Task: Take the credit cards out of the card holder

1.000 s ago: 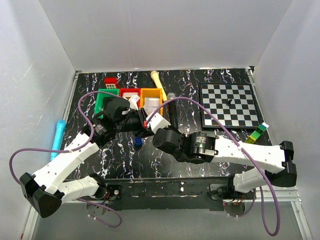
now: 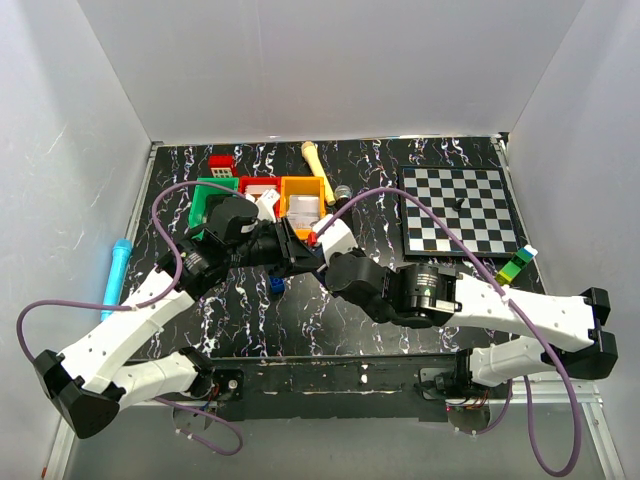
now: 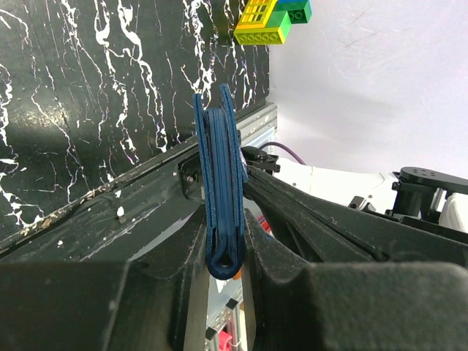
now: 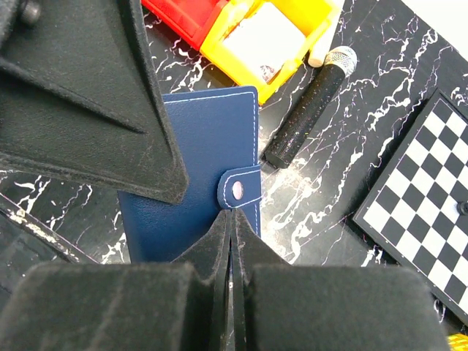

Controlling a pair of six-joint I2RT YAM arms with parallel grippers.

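The navy card holder [image 3: 223, 168] stands on edge in the left wrist view, pinched by my left gripper. In the right wrist view its broad face [image 4: 208, 139] fills the middle, partly covered by a black left finger [image 4: 95, 110]. A small snap flap [image 4: 241, 189] with a round stud lies folded over its right edge, fastened down as far as I can see. My right gripper is shut with nothing between its fingers. Its tips are just below the flap, which is outside them. No cards can be made out.
Behind the arms stand green, red and orange bins [image 2: 302, 182]. A black microphone [image 4: 311, 106] lies beside the orange bin. The chessboard [image 2: 458, 210] is at the right, with toy bricks [image 2: 516, 265] near it. A light-blue tube [image 2: 116, 275] leans at the left wall.
My right gripper has gone from slightly open to shut, and its arm has swung to the right in the top view. The flap still lies over the holder's edge.
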